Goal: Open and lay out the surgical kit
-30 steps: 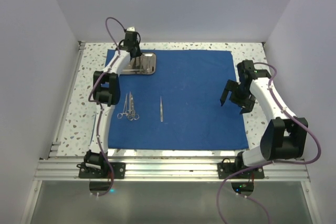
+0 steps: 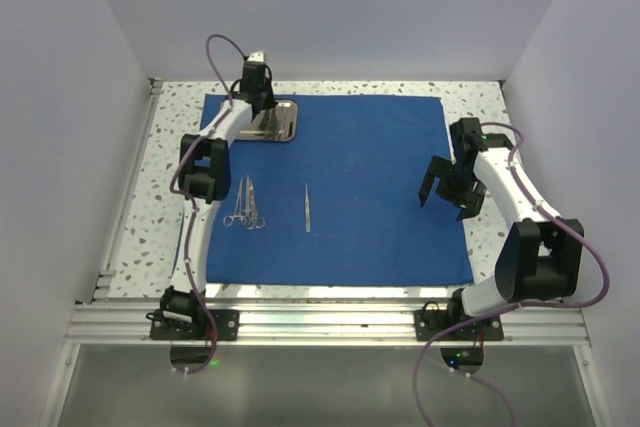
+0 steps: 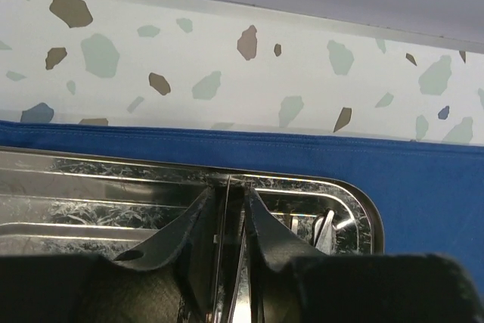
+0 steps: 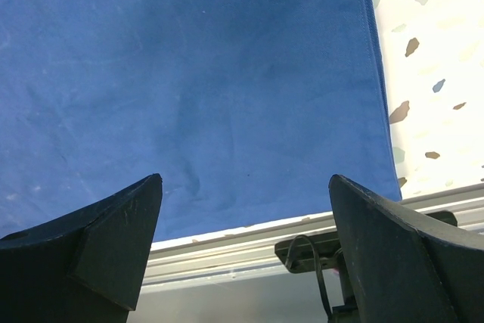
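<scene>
The metal tray [image 2: 292, 127] lies at the back left of the blue cloth [image 2: 370, 187]. My left gripper is over its right part, fingers apart. A thin metal instrument [image 3: 221, 255] runs lengthwise in the gap between them; whether the fingers touch it is hard to see. Other instruments [image 3: 325, 232] lie in the tray's right end. Several ring-handled instruments [image 2: 248, 209] are side by side on the cloth, and a slender pointed one [image 2: 308, 209] lies to their right. Above the cloth's right side, my right gripper stands open and empty.
The cloth's right is bare. A speckled white table [image 2: 130, 217] borders the cloth, with a wall [image 2: 330, 17] close behind the tray. The metal rail [image 2: 330, 315] runs along the front.
My left gripper has shifted slightly to the right over the tray. The right arm stays almost in place. The instruments on the cloth have not moved.
</scene>
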